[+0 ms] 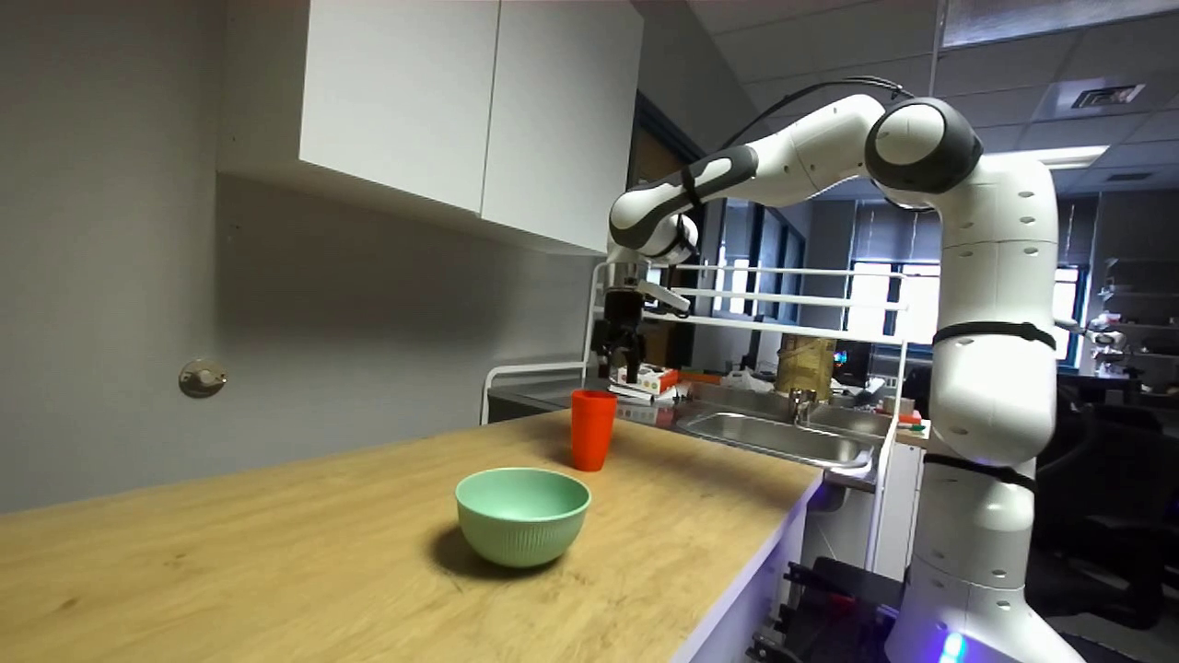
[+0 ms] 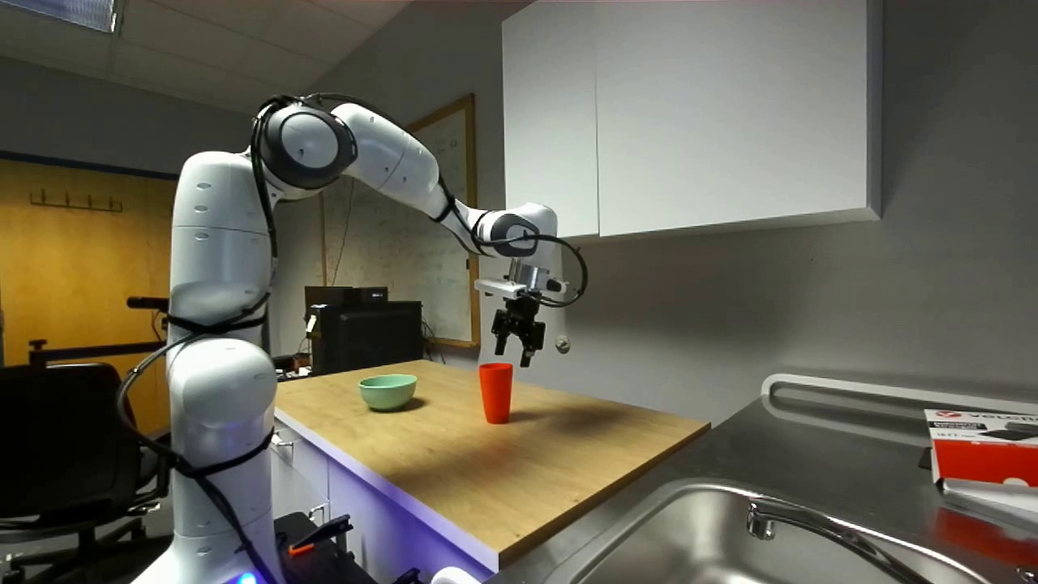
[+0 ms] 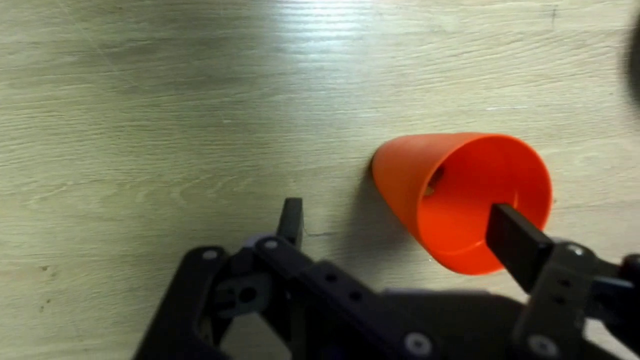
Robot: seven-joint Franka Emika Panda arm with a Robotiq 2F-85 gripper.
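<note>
An orange-red cup [image 1: 592,431] stands upright on the wooden counter [image 1: 276,530]. Above the cup hangs my gripper [image 2: 513,352], pointing down and open, with nothing held. In the wrist view the cup [image 3: 396,174] opens toward the camera, and one black fingertip [image 3: 504,231] overlaps its mouth from my viewpoint. The other finger [image 3: 291,219] shows over bare wood to the left. Something small, dark and tan, shows inside the cup; what it is, I cannot tell. A green ribbed bowl [image 1: 519,530] sits upright, apart from the cup.
White cupboards [image 2: 730,117] overhang the counter along the wall. A metal sink [image 2: 681,545] lies past the counter's end, with a red-and-white box [image 2: 983,448] near it. Bare wood surrounds the cup and bowl.
</note>
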